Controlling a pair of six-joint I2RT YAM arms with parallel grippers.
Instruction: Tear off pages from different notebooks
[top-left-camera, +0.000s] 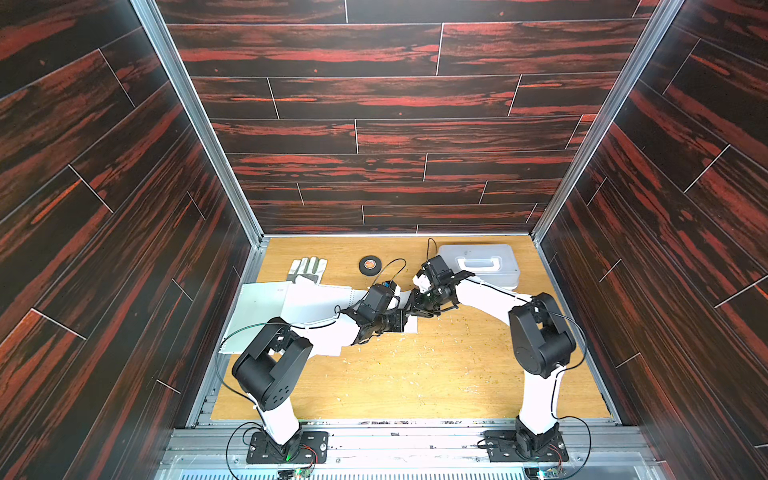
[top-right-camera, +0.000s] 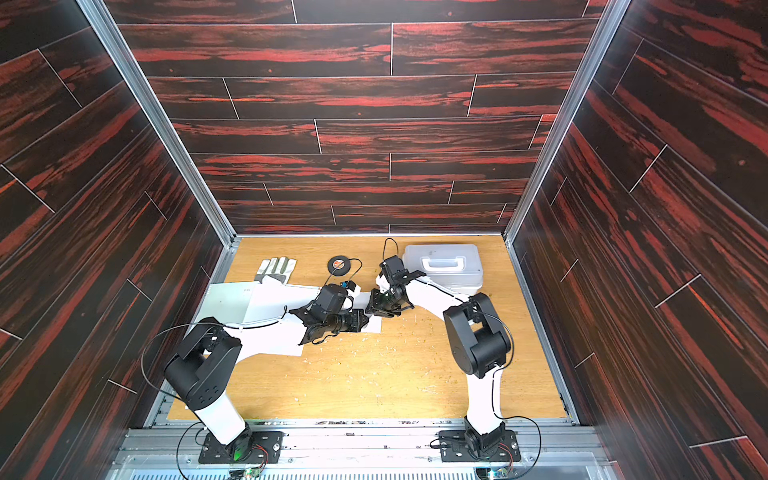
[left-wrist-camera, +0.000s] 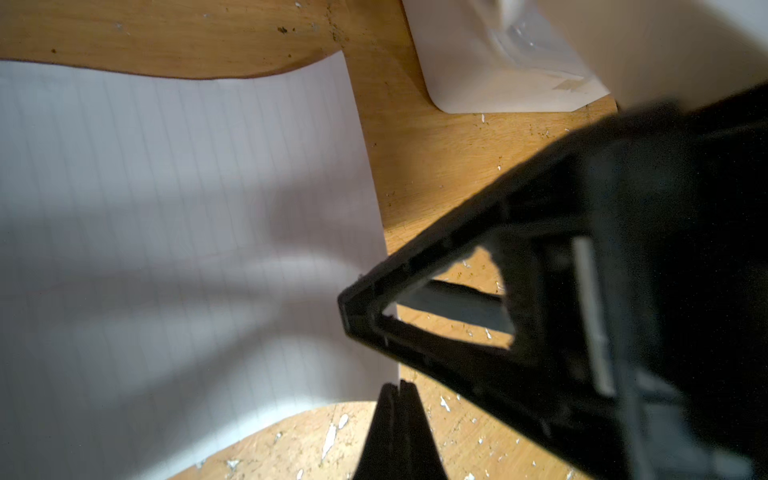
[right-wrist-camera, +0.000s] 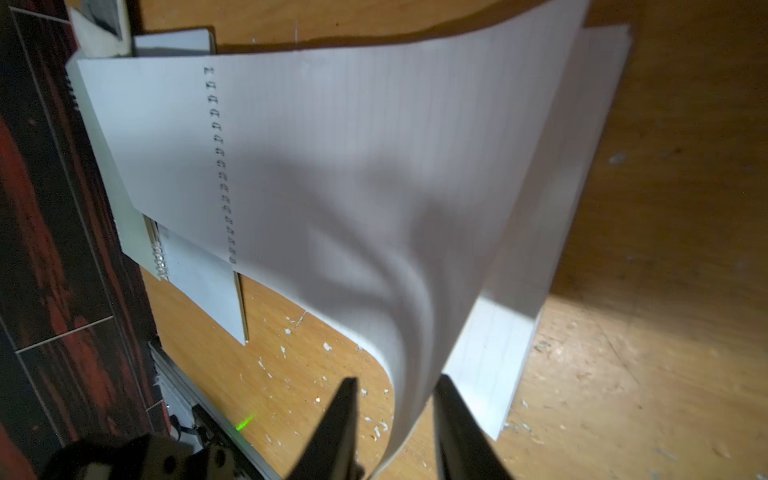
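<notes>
A lined white notebook page (right-wrist-camera: 360, 144) rises from its spiral binding, bowed upward toward its free end. In the left wrist view, the page's near corner (left-wrist-camera: 376, 376) meets the tips of my left gripper, which is shut on it. My right gripper is part open, and the raised page edge passes between its blurred fingers. One of its fingers also shows over the page edge in the left wrist view. More white sheets (right-wrist-camera: 496, 352) lie beneath the lifted page. Both arms hide much of the notebook from above.
Other notebooks (top-left-camera: 260, 300) overlap at the left, beside a glove (top-left-camera: 308, 268). A tape roll (top-left-camera: 369, 265) and a grey lidded case (top-left-camera: 480, 264) stand at the back. Free table (top-left-camera: 448, 368) lies in front, with paper scraps.
</notes>
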